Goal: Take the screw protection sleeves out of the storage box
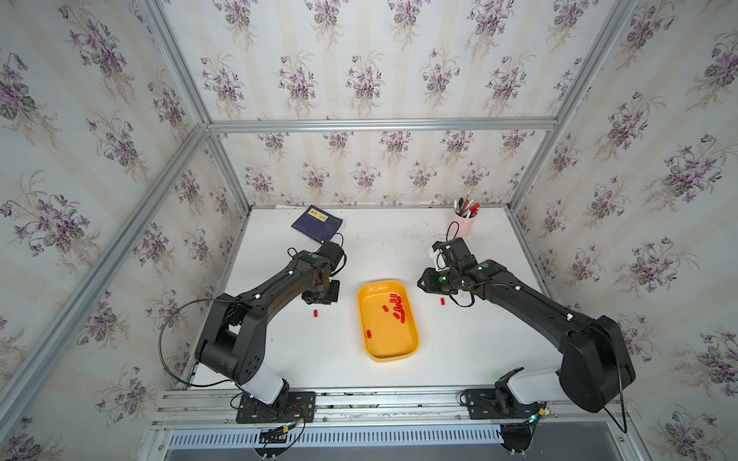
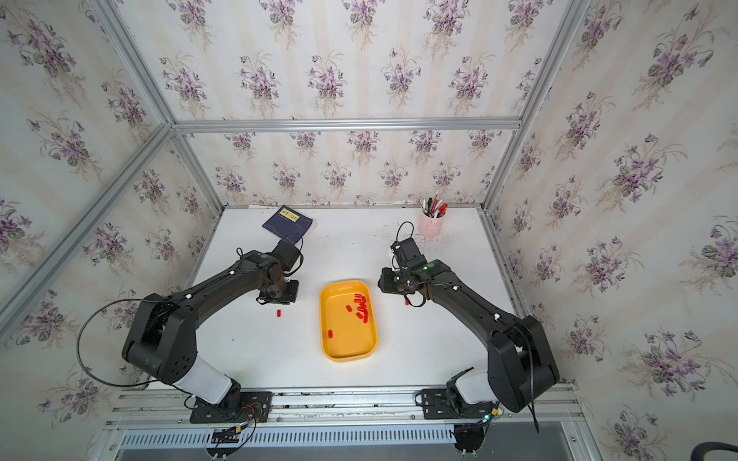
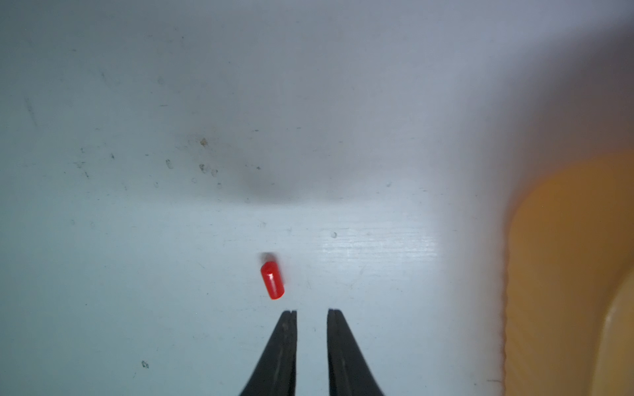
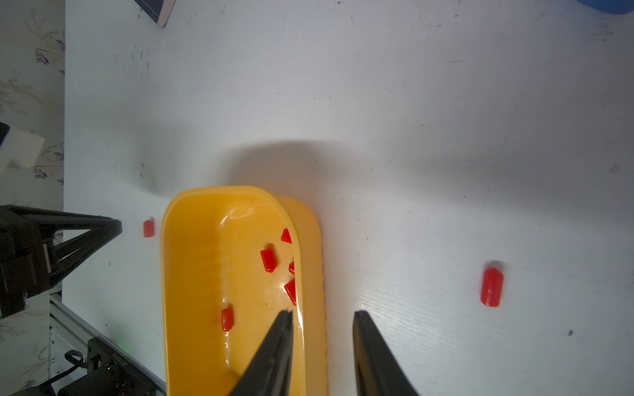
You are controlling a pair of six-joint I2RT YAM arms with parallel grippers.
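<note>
A yellow-orange storage box (image 1: 384, 349) stands mid-table with several red sleeves (image 1: 398, 307) bunched along its right side. Two more sleeves lie apart in it, one near its left wall (image 1: 368, 334). Left of the box, one red sleeve (image 3: 272, 280) rests on the white table, just beyond the fingertips of my left gripper. A narrow gap parts those fingers, and only bare table shows between them. My right gripper hangs over the box's right edge, its fingers apart and empty. Another sleeve (image 4: 492, 287) lies on the table to the right.
At the back left lies a dark blue book (image 1: 316, 224). A pink pen cup (image 1: 462, 223) stands at the back right. Bare table extends on both sides of the box and behind it.
</note>
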